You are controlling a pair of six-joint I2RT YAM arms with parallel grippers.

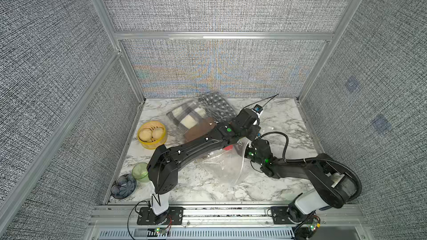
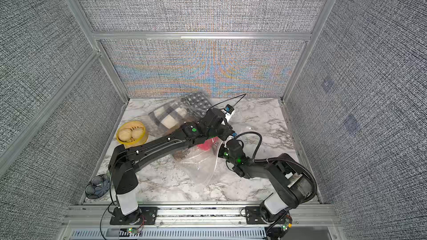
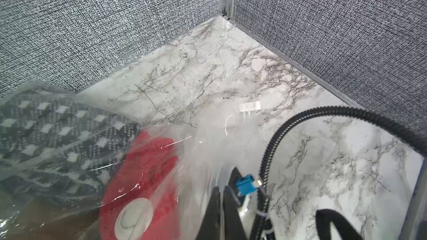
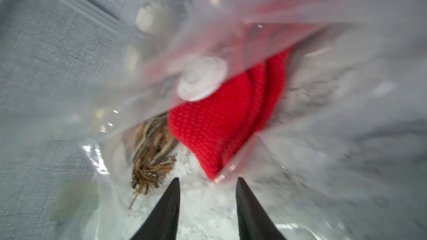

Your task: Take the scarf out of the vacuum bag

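Observation:
A clear vacuum bag (image 1: 222,169) lies mid-table, with red knitted fabric (image 4: 218,124) and a brown fringe (image 4: 151,169) visible through or inside it. My left gripper is shut at the bag's upper plastic; whether film is pinched in it cannot be told. My right gripper is part open, low at the bag's mouth and facing the red fabric, with nothing seen held between its fingers. Checked, patterned and brown cloths (image 1: 195,126) in plastic lie behind.
A steamer with buns (image 1: 152,135), a green cup (image 1: 140,171) and a dark dish (image 1: 123,187) sit on the left. The back right of the table is mostly clear; both arms crowd the middle.

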